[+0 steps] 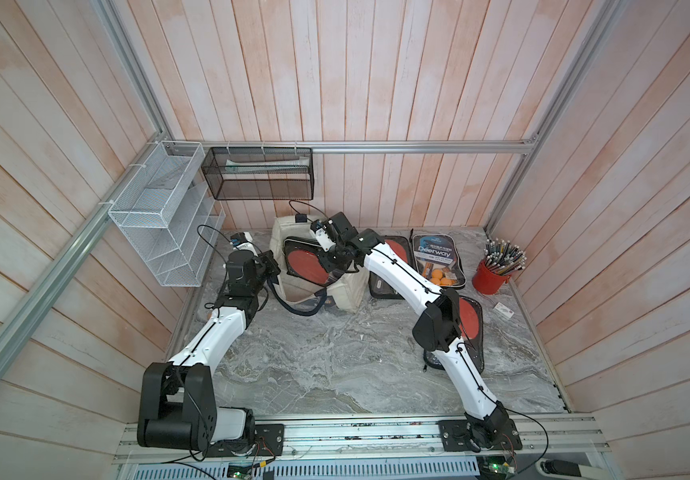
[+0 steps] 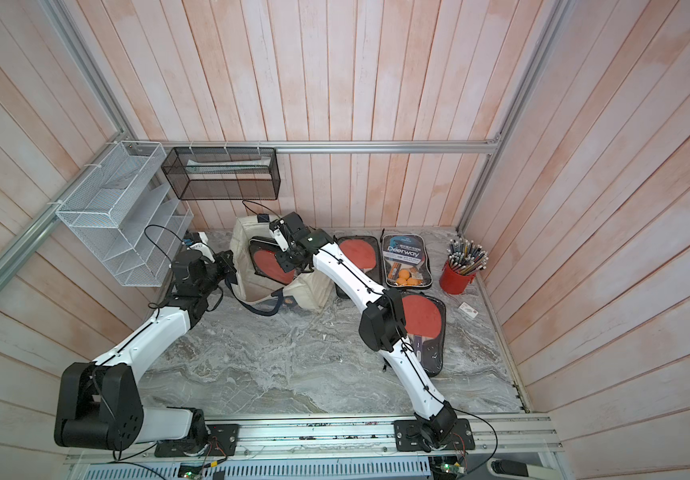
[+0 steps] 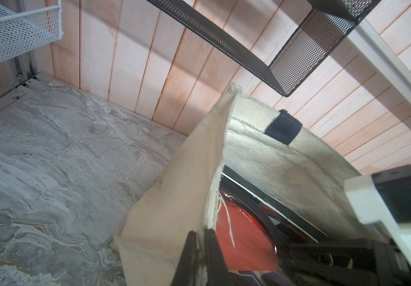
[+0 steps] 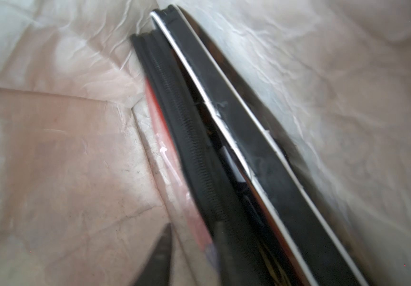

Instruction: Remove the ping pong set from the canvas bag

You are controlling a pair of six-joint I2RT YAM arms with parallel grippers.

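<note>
The cream canvas bag (image 1: 351,293) stands open at the back, left of centre. My left gripper is shut on its near left rim. Inside, a black ping pong set (image 1: 306,264) with a red paddle face leans upright; in the right wrist view its zipped edge (image 4: 186,128) shows. Right beside it runs a black band with white piping (image 4: 243,128); whether this is a second set I cannot tell. My right gripper is inside the bag, fingers apart, one fingertip (image 4: 220,238) overlapping the zipped edge and the other left of it.
Outside the bag to the right lie more sets: a red-faced one (image 2: 358,254), the Deerway one with orange balls (image 2: 405,254) and one nearer the front (image 2: 423,316). A red pot of pens (image 2: 455,280) stands far right. The front middle table is clear.
</note>
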